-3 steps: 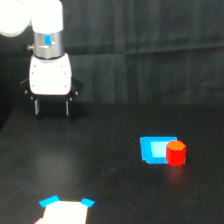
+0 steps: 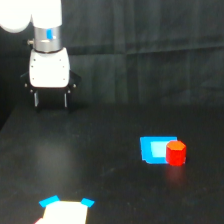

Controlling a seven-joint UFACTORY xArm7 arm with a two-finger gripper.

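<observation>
My gripper (image 2: 52, 99) hangs at the far left of the black table, its two thin fingers well apart and nothing visible between them. On the right lies a small blue square (image 2: 147, 143) with a pale middle. A red block (image 2: 176, 153), looking like a short many-sided cylinder, stands at the square's front right corner and hides part of it. Whether the block rests on the square's edge or just in front of it, I cannot tell. The gripper is far from the block, to its left and farther back.
At the bottom edge, cut off by the frame, is a pale square (image 2: 66, 213) with blue pieces (image 2: 88, 202) at its corners. The black table (image 2: 100, 150) between it and the red block is bare. A dark curtain (image 2: 150, 60) hangs behind.
The gripper has shifted slightly upward in the view. Its fingers remain apart. The red block and both squares have stayed in place.
</observation>
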